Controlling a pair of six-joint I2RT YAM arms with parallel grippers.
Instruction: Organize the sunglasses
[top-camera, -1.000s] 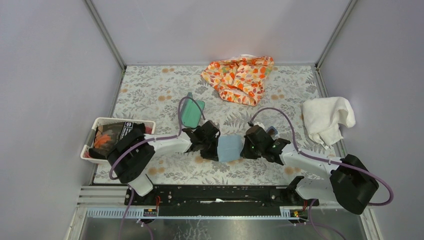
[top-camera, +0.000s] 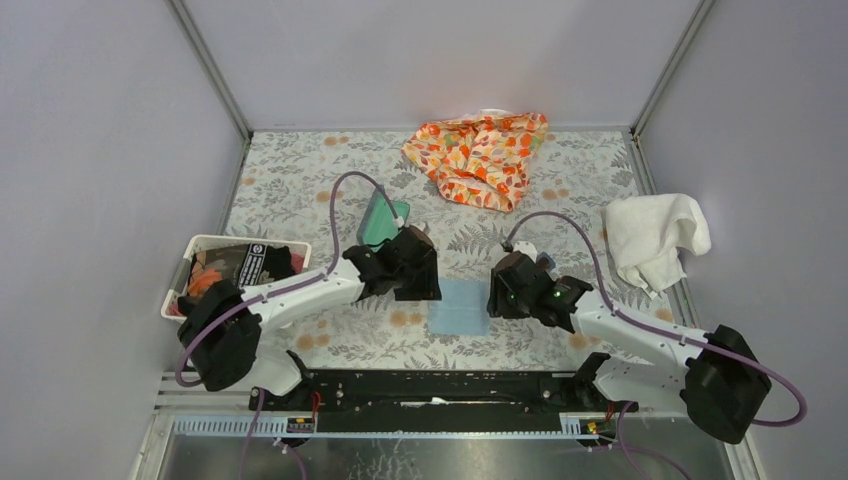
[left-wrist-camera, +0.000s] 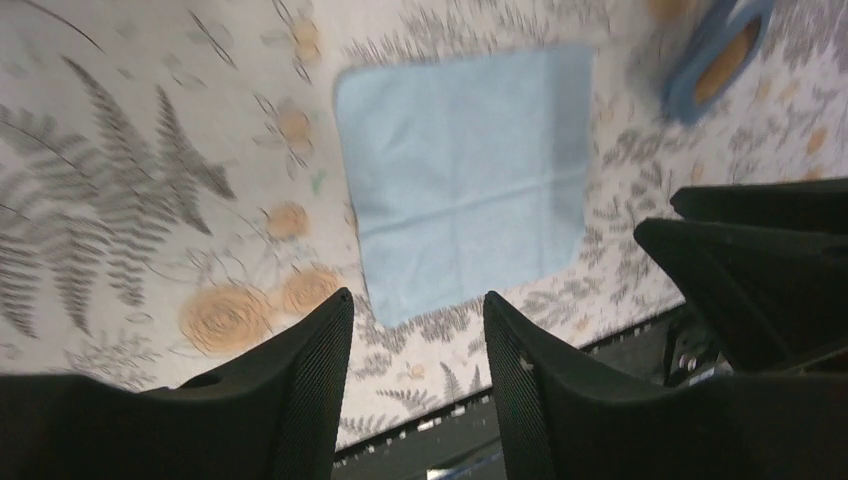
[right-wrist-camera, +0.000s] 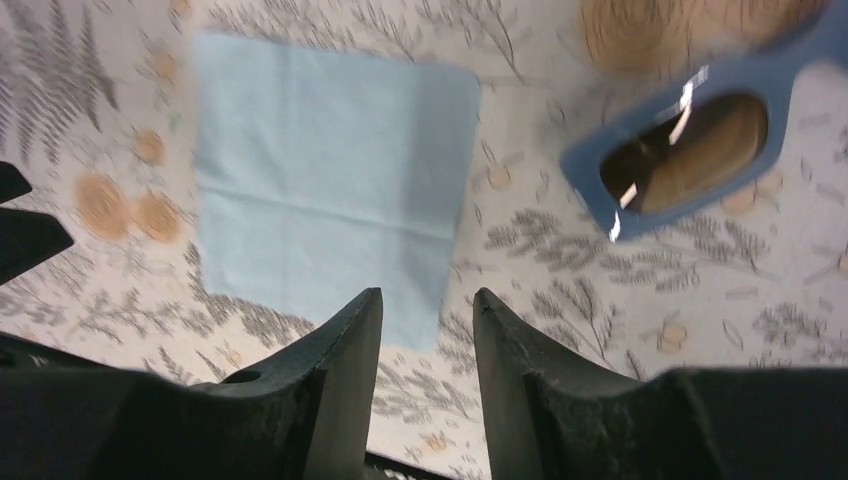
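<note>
A light blue cloth (top-camera: 459, 308) lies flat on the table between my two grippers, its crease lines visible. On its left, my left gripper is open with nothing between its fingers. At the cloth's other side, my right gripper also stands open and empty, above the cloth's edge. Blue-framed sunglasses with a brown lens (right-wrist-camera: 690, 150) lie on the table behind the right gripper, only partly in view; the right arm covers part of them from above. A green case (top-camera: 386, 216) sits behind the left gripper.
A white basket (top-camera: 207, 241) holding a dark printed bag stands at the left. An orange patterned cloth (top-camera: 480, 160) lies at the back, and a white towel (top-camera: 650, 240) at the right edge. Patterned table between them is free.
The blue cloth, held up between both grippers earlier, has come down flat onto the table. My left gripper has moved away to the left and back; the right has shifted only slightly.
</note>
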